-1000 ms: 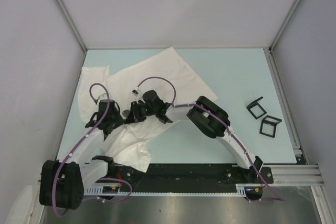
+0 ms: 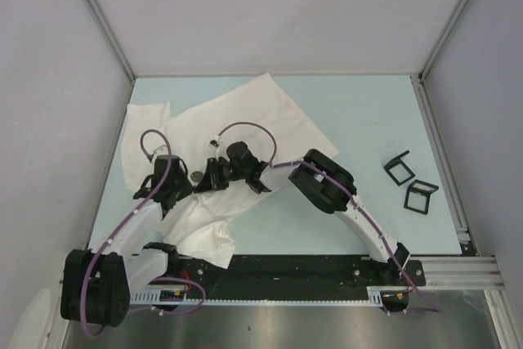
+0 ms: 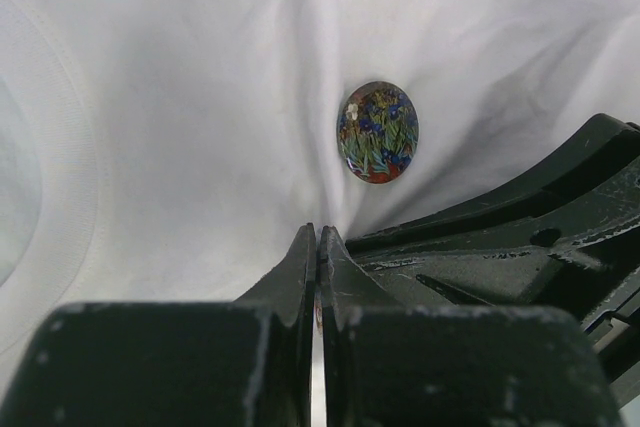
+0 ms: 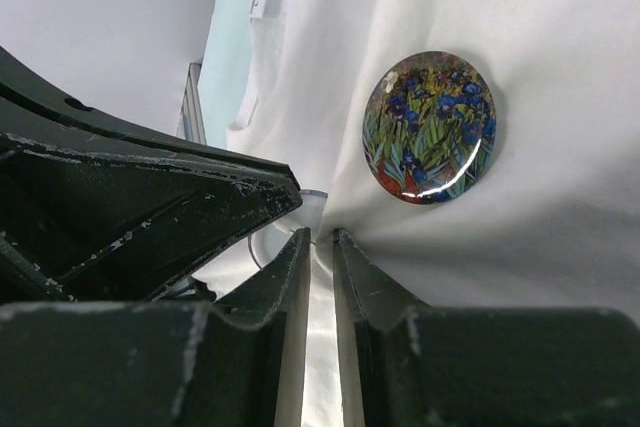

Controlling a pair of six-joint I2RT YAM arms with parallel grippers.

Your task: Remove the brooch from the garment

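Note:
A white garment is spread on the table. On it lies an oval brooch with painted irises, just beyond my fingertips in both wrist views. My left gripper is shut at the cloth below the brooch, with a thin round disc held between its fingertips. My right gripper is shut on a fold of the white fabric beside the brooch, its tips close to my left gripper. The brooch's back and fastening are hidden.
Two small black stands sit on the bare right side of the pale table. Walls border the table at the back and sides. Both arms crowd the garment's lower middle.
My right gripper and arm have shifted very slightly in the top view since a second ago. The left arm looks unmoved.

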